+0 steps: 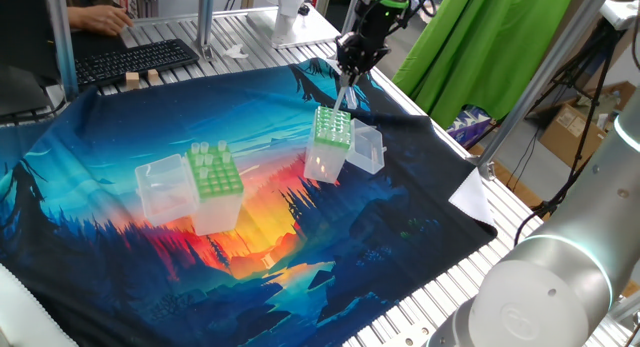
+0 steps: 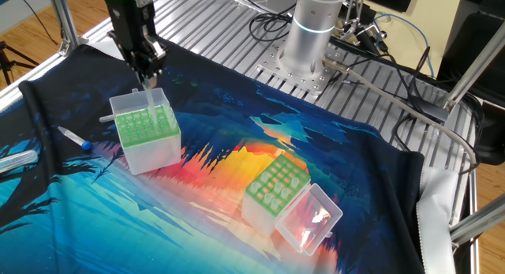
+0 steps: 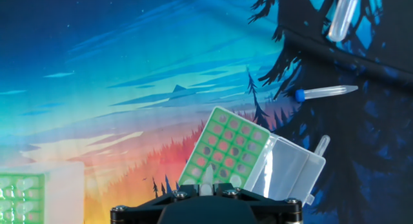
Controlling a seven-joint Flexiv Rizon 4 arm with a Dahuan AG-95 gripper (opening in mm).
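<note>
My gripper (image 2: pixel 150 81) is shut on a clear tube (image 2: pixel 153 101), which points downward. Beneath it stands a translucent box (image 2: pixel 151 157) with a green grid top (image 2: pixel 136 127) and its lid open. The tube's lower end is over the grid, nearer the side away from the lid. In exterior view 1 the same tube (image 1: pixel 341 97) slants down to the far edge of that box (image 1: pixel 322 167). From the wrist, the fingers and the tube (image 3: pixel 208 177) cover the near edge of the green grid (image 3: pixel 226 143).
A second open box (image 1: pixel 217 213) with a green grid holds several tubes. A small blue-capped tube (image 3: pixel 326 93) and a larger clear tube (image 3: pixel 344 16) lie on the printed cloth. Open cloth lies between the boxes.
</note>
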